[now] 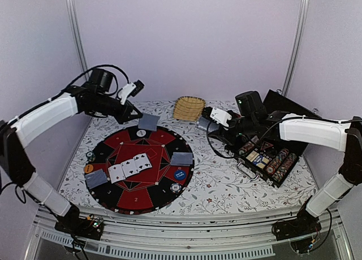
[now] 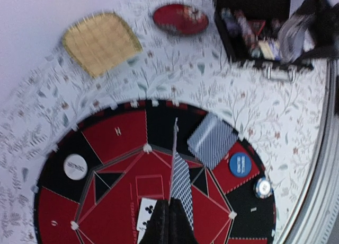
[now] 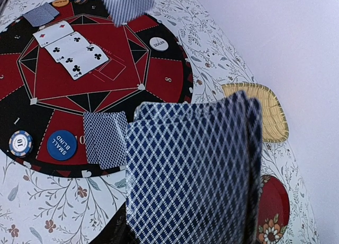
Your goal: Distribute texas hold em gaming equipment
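My left gripper (image 1: 133, 113) is raised above the mat's back left, shut on a playing card (image 1: 149, 122), seen nearly edge-on in the left wrist view. My right gripper (image 1: 210, 124) hangs over the table right of the mat with a small stack of blue-backed cards (image 3: 188, 175) at its fingers. On the round mat (image 1: 136, 198) lie three face-up cards (image 1: 130, 168), face-down cards at left (image 1: 97, 178) and right (image 1: 181, 159), the dealer button (image 3: 159, 44), the small blind button (image 3: 61, 145) and chips (image 3: 20, 144).
A wicker basket (image 1: 188, 107) stands at the back centre, a red floral dish (image 2: 180, 19) to its right. An open chip case (image 1: 270, 161) fills the right side. The front right of the table is otherwise clear.
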